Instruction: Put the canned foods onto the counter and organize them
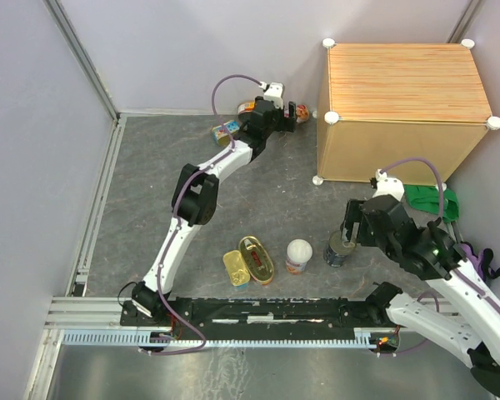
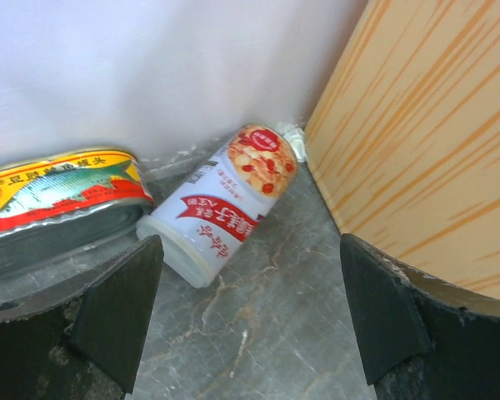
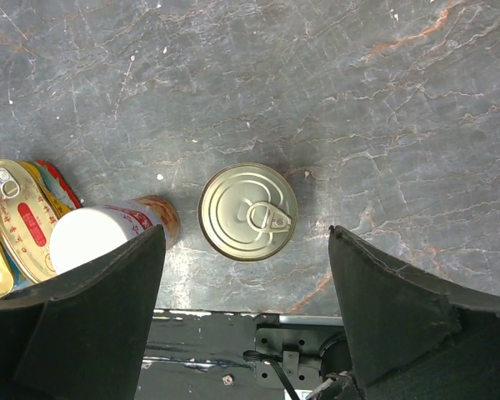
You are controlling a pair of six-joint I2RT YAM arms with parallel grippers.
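Against the back wall a white can with red print point(image 2: 225, 200) lies on its side, beyond the spread fingers of my open left gripper. Left of it an oval can with a red and green label point(image 2: 54, 196) rests on its edge. Near the front stands a round can with a pull-tab lid point(image 3: 248, 212). My right gripper is above it, fingers apart, nothing between them. Also at the front are a white-lidded can point(image 1: 299, 252), an oval gold tin point(image 1: 257, 258) and a small yellow tin point(image 1: 236, 268). A small box-shaped tin point(image 1: 222, 134) lies at the back left, partly behind the left arm.
A wooden cabinet point(image 1: 404, 137) fills the back right, close to the white can. A green cloth point(image 1: 433, 200) and a purple object point(image 1: 473, 257) lie by the right wall. The counter's middle and left point(image 1: 142, 208) are otherwise bare.
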